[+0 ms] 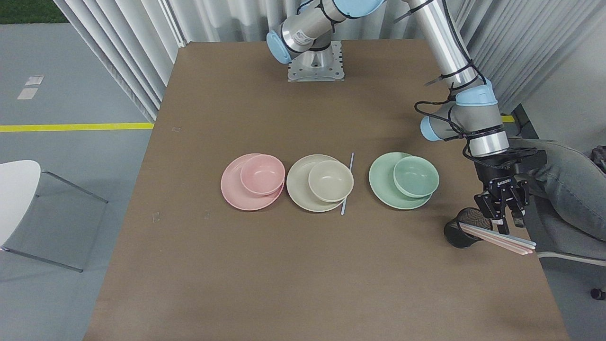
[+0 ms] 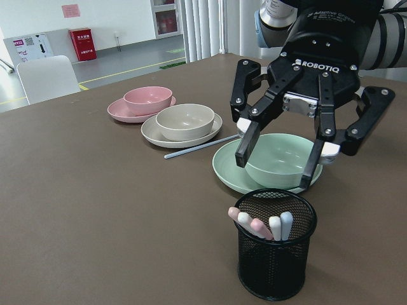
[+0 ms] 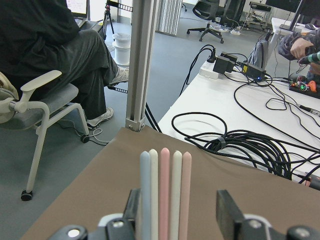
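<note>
My gripper (image 1: 508, 215) stands open above a black mesh pen cup (image 2: 273, 260) at the table's right edge, with nothing held. Pink, white and blue chopsticks (image 3: 164, 195) lean in the cup, their upper ends between or just below my fingers in the wrist view. A pink bowl (image 1: 262, 173) on a pink plate (image 1: 233, 184), a cream bowl (image 1: 330, 181) on a cream plate (image 1: 301, 190) and a green bowl (image 1: 415, 176) on a green plate (image 1: 383, 184) form a row. A pale blue stick (image 1: 344, 207) lies beside the cream plate.
The arm's base (image 1: 315, 71) sits at the back of the brown table (image 1: 255, 267), whose front and left are clear. A person (image 1: 559, 179) sits beside the right edge. A white table (image 3: 260, 125) with coiled cables shows in the wrist view.
</note>
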